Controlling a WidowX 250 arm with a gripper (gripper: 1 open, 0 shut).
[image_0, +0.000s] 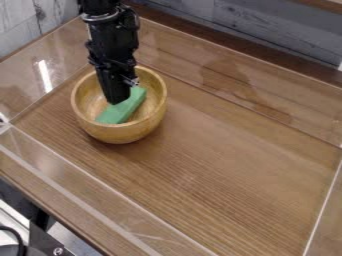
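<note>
A wooden bowl (143, 125) sits on the left part of the wooden table, holding a green oblong object (120, 109). My black gripper (112, 92) reaches down from above to the back-left inside of the bowl, beside the upper end of the green object. It looks shut; whether it touches the object cannot be told, as the fingertips are small and dark.
The bare tabletop (234, 175) gives wide free room to the right and front of the bowl. Raised wooden edges run along the back and right. Dark cables show beyond the table's lower-left corner.
</note>
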